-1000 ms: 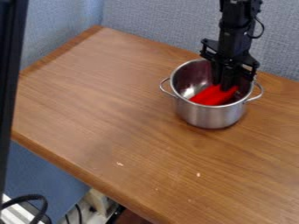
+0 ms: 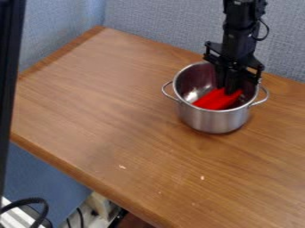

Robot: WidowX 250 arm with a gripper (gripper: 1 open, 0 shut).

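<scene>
A steel pot (image 2: 210, 119) with two side handles stands on the wooden table (image 2: 113, 134), right of centre. A red object (image 2: 216, 101) lies inside it. My black gripper (image 2: 233, 84) reaches down from above into the back right of the pot, at or just over the red object. Its fingertips are dark and partly hidden, so I cannot tell whether they are open, shut or holding the red object.
The left and front of the table are clear. Grey padded walls (image 2: 161, 27) stand behind the table. Cables (image 2: 36, 206) lie beyond the table's lower left edge.
</scene>
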